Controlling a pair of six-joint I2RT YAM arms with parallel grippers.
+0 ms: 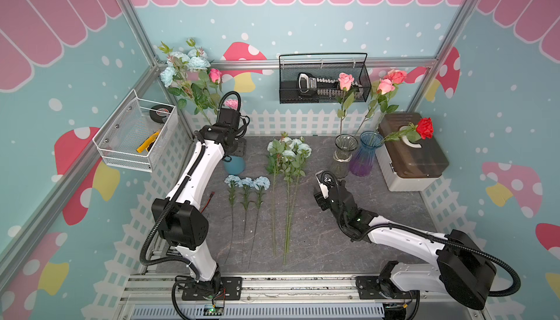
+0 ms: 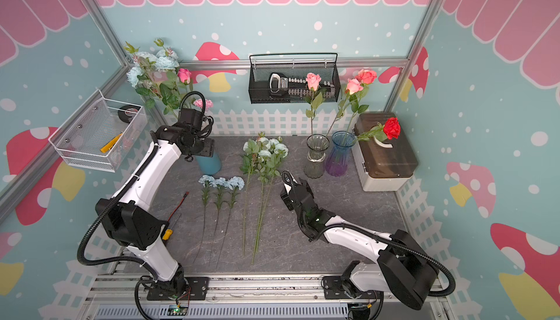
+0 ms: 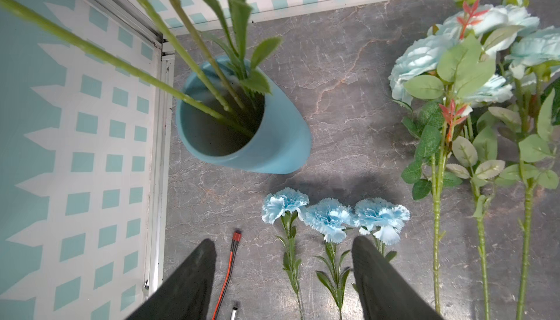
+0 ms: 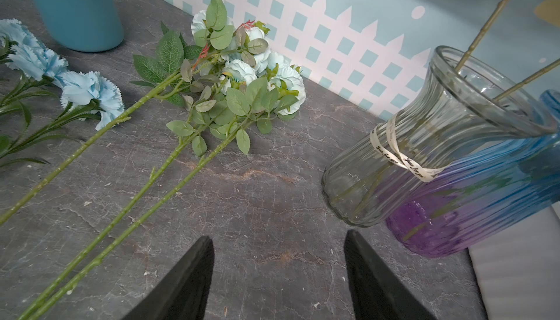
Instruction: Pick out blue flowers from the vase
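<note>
A teal vase point(image 3: 280, 139) at the back left holds stems; blue flowers point(image 1: 198, 62) and pink ones rise above it. My left gripper is open over it and the blue carnations point(image 3: 329, 218) lying on the table. Longer pale blue roses point(image 4: 239, 72) lie in the middle. My right gripper is open and empty, low beside them, in front of the clear glass vase point(image 4: 385, 186).
A purple-blue vase point(image 2: 338, 156) with roses stands by a lidded box point(image 2: 385, 162) at the right. Baskets hang on the back and left walls. A red-tipped cable point(image 3: 232, 250) lies at left. The front right table is fairly clear.
</note>
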